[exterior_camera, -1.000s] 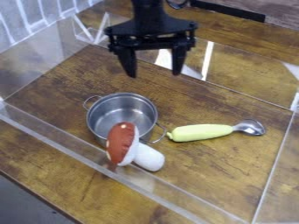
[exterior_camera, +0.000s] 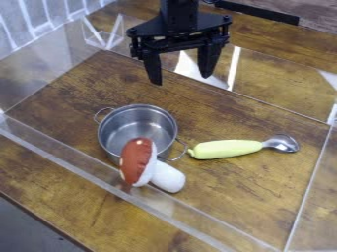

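My black gripper hangs high at the top centre, open, with nothing between its fingers. Below it a steel pot with wire handles sits on the wooden surface. A toy mushroom with a red cap and white stem lies at the pot's front right, overlapping its rim. To the right of the pot lies a pale yellow-green handle with a metal scoop end.
Clear low panels surround the wooden work area, along the left, front, back and right. The wood left of and behind the pot is bare.
The gripper has moved slightly upward and rightward from one second ago. The objects on the table have not moved.
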